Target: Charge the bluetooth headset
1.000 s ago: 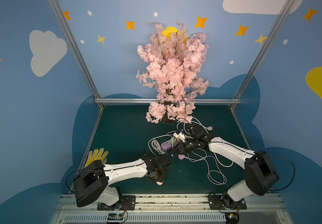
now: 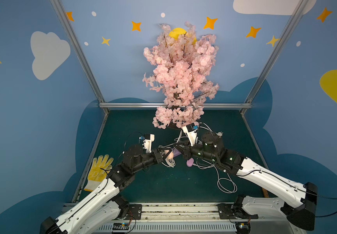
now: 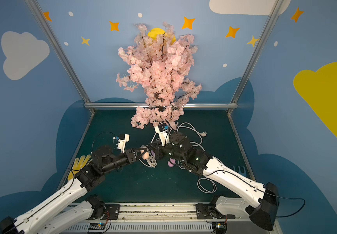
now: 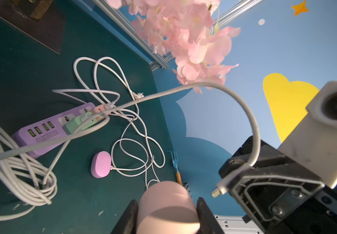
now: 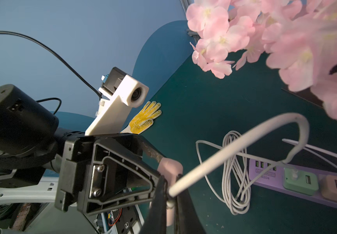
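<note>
A light pink headset case (image 4: 168, 206) is held up in the air, with my left gripper shut on it. My right gripper is shut on the white charging cable (image 5: 231, 156), close behind its plug. In the left wrist view the plug's metal tip (image 4: 216, 192) sticks out bare, to the right of the case and apart from it. Seen from the right wrist, the case (image 5: 170, 169) lies beyond the cable end. The cable arches away to a green charger (image 5: 301, 180) on the purple power strip (image 5: 260, 179).
A purple case (image 4: 101, 164) with its own cable lies on the table. A coiled cable (image 5: 234, 183) sits beside the strip. Pink blossoms (image 2: 180, 74) overhang the back, and a yellow glove (image 2: 99, 171) lies at the left edge.
From the table's front, my left gripper has risen inward with the pink case. The right arm has lifted its gripper, and both grippers now face each other near the middle.
</note>
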